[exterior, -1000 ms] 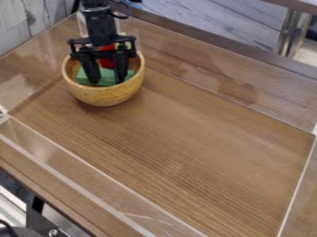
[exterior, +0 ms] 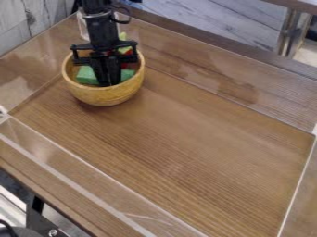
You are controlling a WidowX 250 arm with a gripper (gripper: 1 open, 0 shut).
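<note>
A yellow bowl (exterior: pixel 102 93) sits on the wooden table at the upper left, with green items (exterior: pixel 92 76) and some red inside. The black gripper (exterior: pixel 109 70) reaches down from above into the bowl, its fingers among the contents. It looks closed, but what lies between the fingertips is hidden in the clutter.
The wooden table (exterior: pixel 198 157) is bare across its middle, front and right. A grey wall and a pale object stand behind the arm at the top left, and a metal ledge (exterior: pixel 297 7) is at the top right.
The gripper's fingers have drawn closer together inside the bowl over the last second, and the green and red contents have shifted slightly beneath them.
</note>
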